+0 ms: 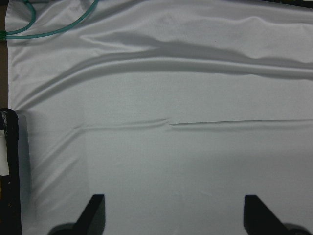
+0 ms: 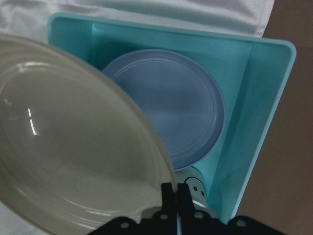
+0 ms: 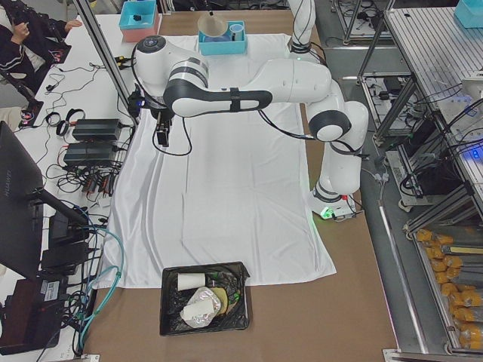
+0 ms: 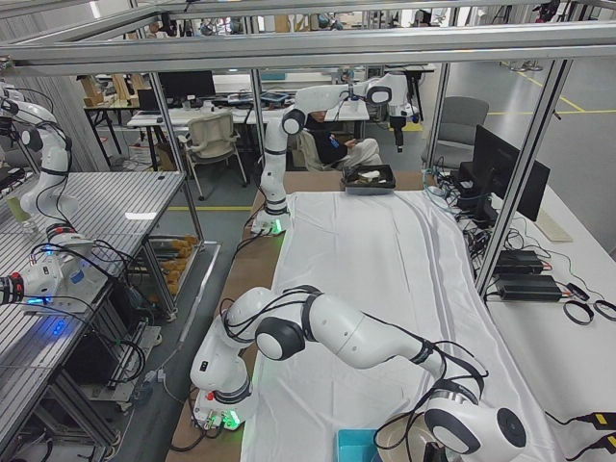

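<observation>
My right gripper is shut on the rim of a cream plate [image 2: 73, 137], which is held tilted over a turquoise tray [image 2: 266, 83]. Inside that tray lie a blue plate [image 2: 171, 107] and a white cup [image 2: 193, 181] with a dot pattern, partly hidden by the gripper. In the camera left view the cream plate [image 3: 211, 26] is at the top, over the tray [image 3: 223, 47]. My left gripper stands open above the white cloth [image 1: 161, 171], with nothing between its fingers.
A black bin [image 3: 238, 317] with several items sits at the cloth's near end. A monitor, cables [image 1: 58, 30] and black boxes line the left side. The middle of the white cloth is clear.
</observation>
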